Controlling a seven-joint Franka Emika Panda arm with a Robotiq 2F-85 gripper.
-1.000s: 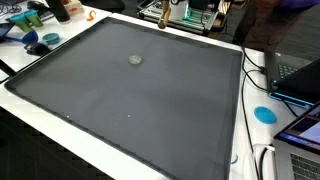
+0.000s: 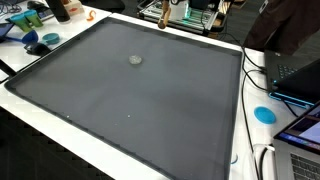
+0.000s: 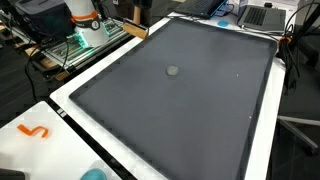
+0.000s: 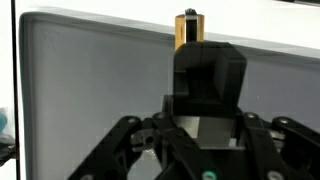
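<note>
A tan, wood-coloured piece shows at the black fingers of my gripper in the wrist view. The gripper appears shut on this piece, though the near finger hides much of it. The tan piece also shows at the tray's far left in exterior view 2, below the dark end of the arm. Near the top edge of exterior view 1, the same tan piece hangs at the tray's back edge. A small round grey disc lies on the grey tray, apart from the gripper.
A laptop and a blue disc lie on the right in exterior view 1. Blue bowls and an orange item sit on the left. Most of the tray is bare, with a raised rim.
</note>
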